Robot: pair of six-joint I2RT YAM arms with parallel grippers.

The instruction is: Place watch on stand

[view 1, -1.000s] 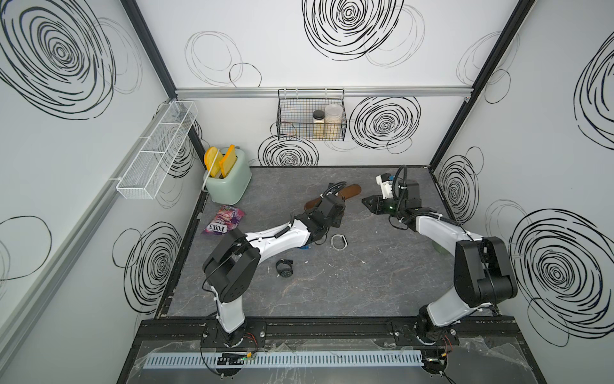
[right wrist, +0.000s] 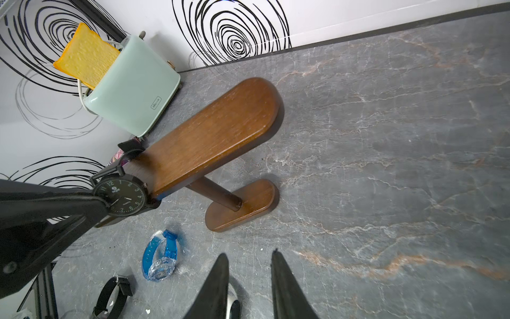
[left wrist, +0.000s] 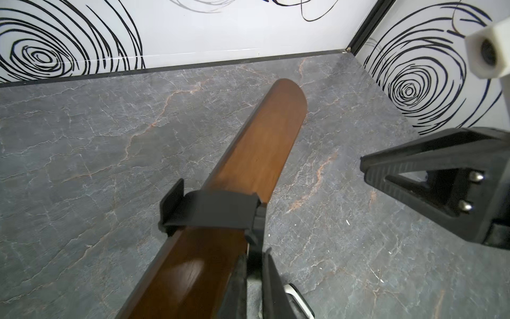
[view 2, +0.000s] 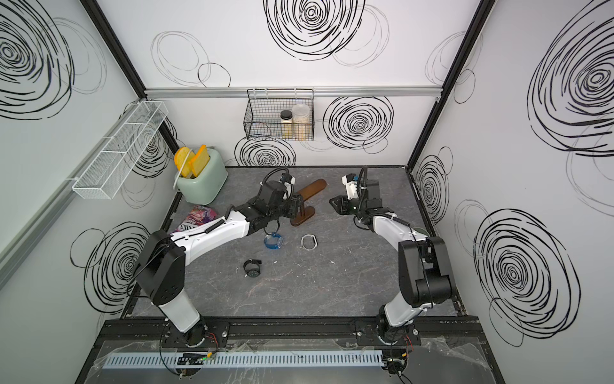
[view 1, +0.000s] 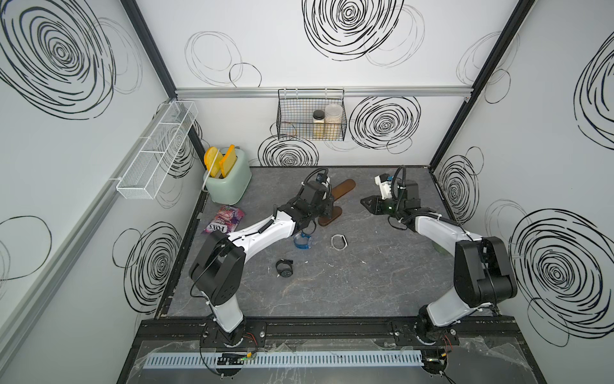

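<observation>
The brown wooden stand (right wrist: 212,127) has a black watch (right wrist: 121,194) around its long bar, dial on the side. My left gripper is shut on that watch's strap at the bar. My right gripper hangs to the right of the stand, apart from it; its fingertips show a gap with nothing visible held, and how far it is open is unclear. On the table lie a blue watch (right wrist: 159,265), a second black watch (view 1: 284,268) and a white watch (view 1: 339,235).
A mint toaster (view 1: 230,185) with yellow slices stands back left, beside a purple snack bag (view 1: 220,220). Wire baskets hang on the back wall (view 1: 311,121) and left wall (view 1: 147,166). The front and right of the table have free room.
My left arm has moved back and left along the stand, uncovering more of its base and the blue watch. The right arm is still.
</observation>
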